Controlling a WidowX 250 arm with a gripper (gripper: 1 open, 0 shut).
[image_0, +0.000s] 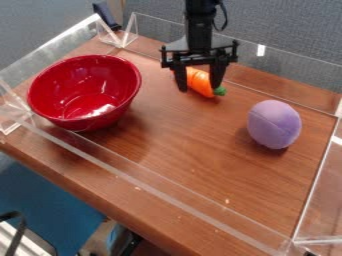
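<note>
The black gripper (199, 62) hangs at the back centre, over an orange carrot (202, 82) with a green top that lies on the wooden table (187, 190). Its fingers are apart and reach down beside the carrot; whether they touch it is unclear. A red bowl (83, 83) stands at the left, and a purple ball (273, 125) lies at the right.
Clear plastic walls border the table, with a grey backdrop (281, 40) behind. The middle and front of the table are bare.
</note>
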